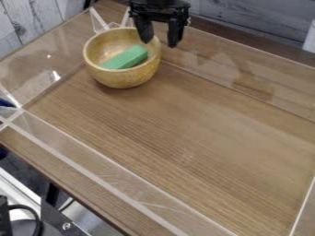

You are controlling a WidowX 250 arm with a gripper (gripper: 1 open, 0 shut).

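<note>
A wooden bowl point(121, 75) sits near the back left of the table, with a green block point(124, 57) lying inside it. The dark gripper point(159, 35) is at the top of the view, just above and behind the bowl's right side. Its two fingers stand apart with nothing visible between them.
A white object point(105, 22) is behind the bowl at the back left. A black cable point(35, 218) runs at the lower left edge. The front and right of the wooden table are clear.
</note>
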